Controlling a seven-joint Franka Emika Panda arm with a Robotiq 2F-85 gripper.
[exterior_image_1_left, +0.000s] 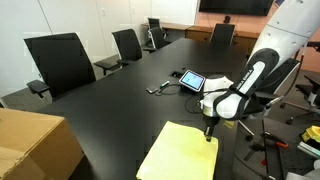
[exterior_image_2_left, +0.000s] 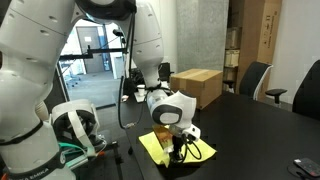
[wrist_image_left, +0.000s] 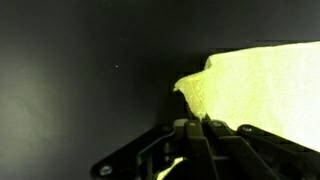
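Note:
A yellow cloth lies spread on the dark table, its near part cut off by the lower edge of exterior view 1. My gripper is at the cloth's right corner, low over the table. In the wrist view, the gripper is shut, and the cloth gathers into a fold at its fingertips, with the corner poking out beyond them. More yellow shows under the gripper's left side. From exterior view 2, the arm hides much of the cloth.
A cardboard box stands at the left of the table. A tablet and small dark items lie farther back. Office chairs line the far side. The table's middle is bare.

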